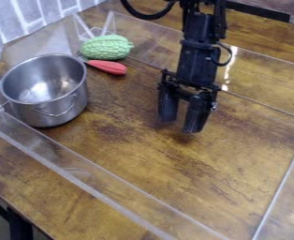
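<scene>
The black gripper (183,114) hangs over the middle of the wooden table, pointing down with its two dark fingers apart and nothing visible between them. To its left stands a steel pot (43,89). A green bumpy vegetable toy (107,47) and a red oblong toy (106,67) lie behind the pot, left of the arm.
Clear plastic walls (99,178) border the wooden work surface (187,187). The front and right of the surface are bare.
</scene>
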